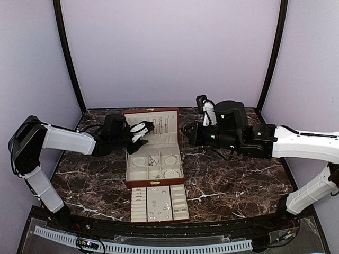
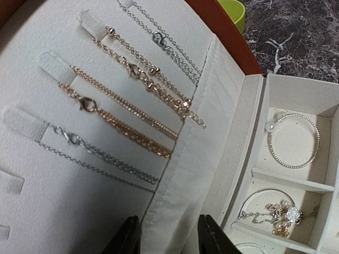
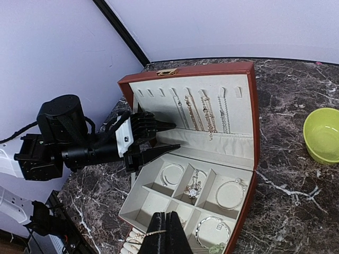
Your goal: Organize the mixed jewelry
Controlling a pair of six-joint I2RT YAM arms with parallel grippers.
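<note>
The open jewelry box (image 1: 127, 174) has several necklaces (image 2: 122, 132) hanging from tabs in its lid (image 3: 159, 106). Bracelets (image 2: 294, 164) and a pendant (image 3: 193, 190) lie in the compartments below. A tray (image 1: 159, 202) of rings and small pieces sits in front. My left gripper is open at the lid's left side, nothing visible between its fingertips, which show at the bottom of the left wrist view. My right gripper is shut, raised right of the box; a thin chain is held between its fingertips.
A green bowl (image 3: 328, 135) stands behind the box on the right, mostly hidden by the right arm in the top view. The marble table (image 1: 85, 185) is clear on the left side of the box.
</note>
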